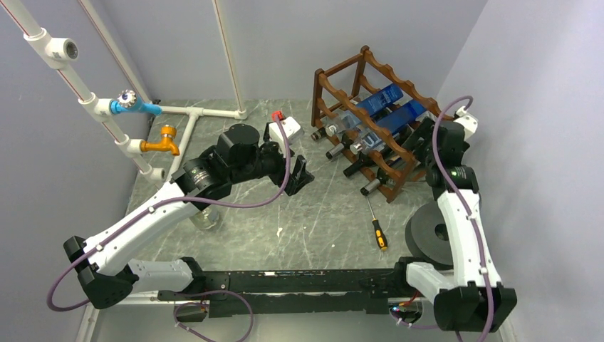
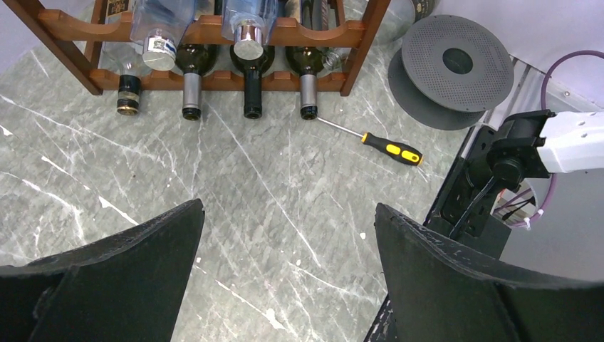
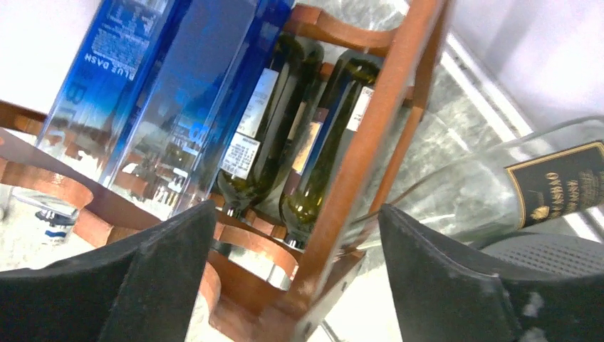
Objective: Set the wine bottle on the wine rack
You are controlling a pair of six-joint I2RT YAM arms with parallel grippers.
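The wooden wine rack stands at the back right, holding dark bottles and blue clear bottles. My right gripper is at the rack's near right end, fingers apart around a wooden post, contact unclear. A clear bottle with a black-gold label lies beside the rack in the right wrist view. My left gripper hangs over the middle of the table, open and empty; its fingers frame bare marble in the left wrist view.
A screwdriver lies before the rack, a grey spool at the right. White pipes with orange tap fill the left. The marble centre is clear.
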